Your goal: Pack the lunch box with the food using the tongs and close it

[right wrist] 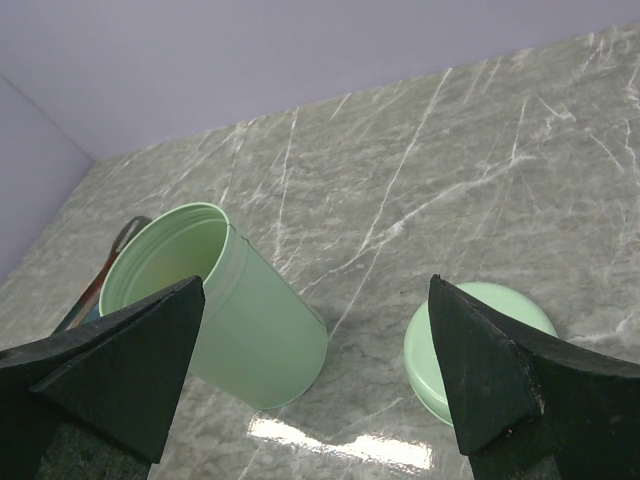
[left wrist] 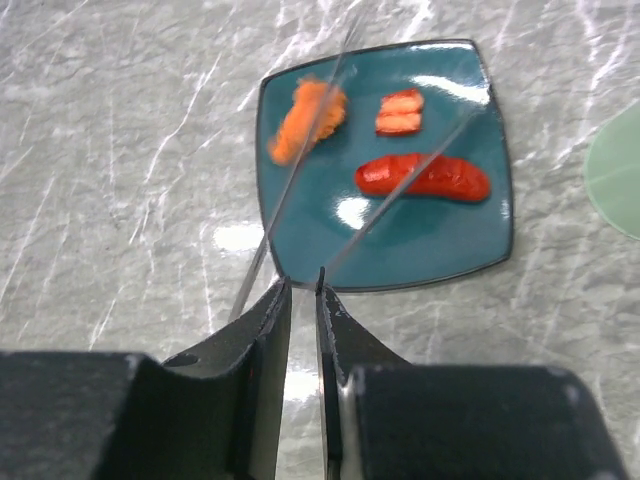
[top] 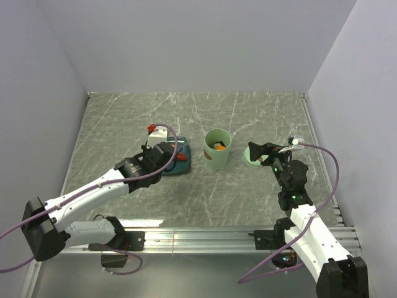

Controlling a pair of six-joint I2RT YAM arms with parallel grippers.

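Note:
In the left wrist view, the dark teal plate (left wrist: 420,245) holds orange mash (left wrist: 308,118), a red sausage (left wrist: 425,177) and a small sliced salmon-coloured piece (left wrist: 400,112). Blurred metal tongs (left wrist: 290,195) slant over the plate as two thin bars. My left gripper has its fingers close together, just below the plate's near edge in that view. Whether they grip the tongs cannot be told. In the top view, a green cup (top: 217,162) with orange and dark contents stands right of the plate. My right gripper is open and empty.
A round pale green lid-like piece (right wrist: 490,300) lies on the marble table, right of the cup and partly behind a right finger. Bare table (top: 205,198) extends in front of the plate and cup. Walls (top: 347,124) border the table.

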